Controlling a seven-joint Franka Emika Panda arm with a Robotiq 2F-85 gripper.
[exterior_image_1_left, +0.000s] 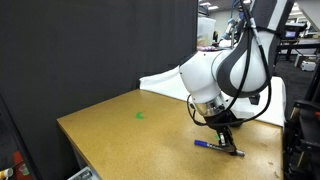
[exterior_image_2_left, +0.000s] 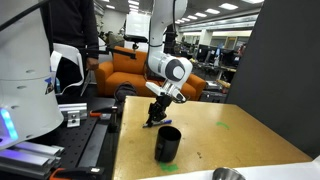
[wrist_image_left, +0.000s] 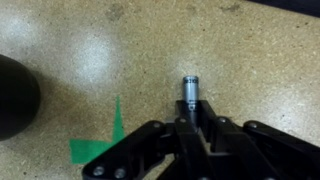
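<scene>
A slim marker with a blue end lies low at the table's right side in the first exterior view. My gripper is shut on it, fingers pointing down close to the tabletop. From the second exterior view, the blue marker shows beside the gripper. In the wrist view the marker's silvery end sticks out beyond the black fingers of the gripper; the rest of it is hidden by them.
A black cup stands on the table, its dark side at the left of the wrist view. Green tape marks the tabletop. A metal bowl sits near the lower edge. Much of the wooden table is clear.
</scene>
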